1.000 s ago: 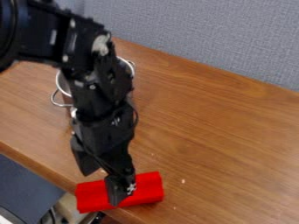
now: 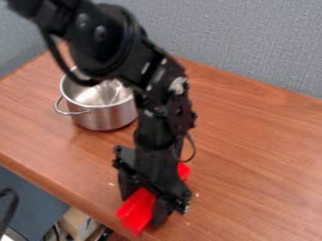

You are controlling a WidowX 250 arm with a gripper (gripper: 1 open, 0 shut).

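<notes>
My gripper (image 2: pixel 157 198) points down near the front edge of the wooden table and is shut on a red object (image 2: pixel 136 209), which shows on both sides of the black fingers. The fingertips are mostly hidden by the gripper body. Behind the arm, to the left, stands a steel pot (image 2: pixel 94 111) with a wire handle, partly covered by the arm.
The wooden table (image 2: pixel 251 151) is clear across its right side, up to a grey fabric wall at the back. Its left front edge drops to a dark grey surface with some cables and hardware at the lower left.
The gripper has closed on the red object, which now sits more tilted and farther back. The upper arm has shifted, uncovering more of the pot.
</notes>
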